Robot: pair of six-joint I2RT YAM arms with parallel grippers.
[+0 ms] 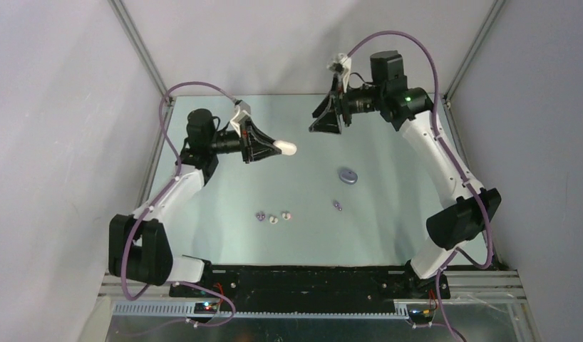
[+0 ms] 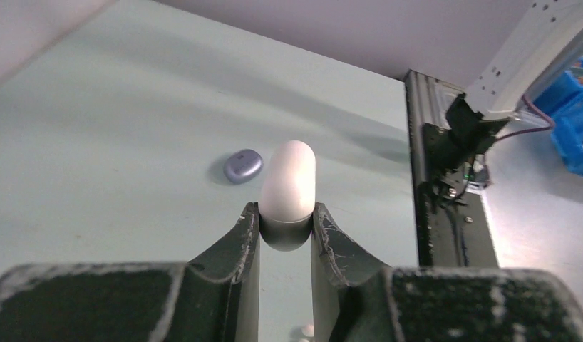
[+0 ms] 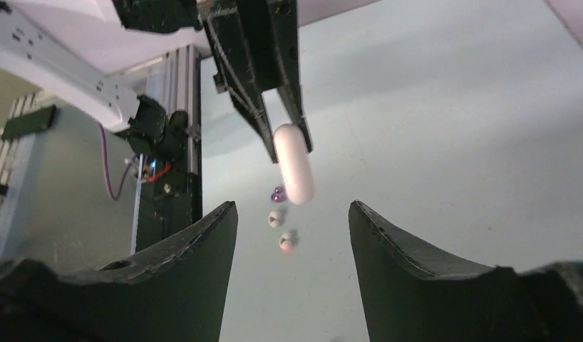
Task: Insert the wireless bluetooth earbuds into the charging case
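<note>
A white charging case (image 1: 285, 147) is pinched at one end by my left gripper, raised above the table. Its lid looks closed in the left wrist view. To its right and further back, my right gripper (image 1: 328, 118) stands open and empty, apart from the case. Two white earbuds (image 1: 274, 219) (image 1: 286, 215) lie on the table's front part, with a purple earbud (image 1: 261, 216) just left of them. Another small purple piece (image 1: 338, 205) lies farther right. In the right wrist view the case (image 3: 294, 164) shows between and beyond my open fingers.
A second, purple-grey case (image 1: 348, 176) rests on the table right of centre. The pale table (image 1: 310, 242) is otherwise bare, walled at the back and sides. Several blue bins (image 2: 570, 107) stand beyond the table in the left wrist view.
</note>
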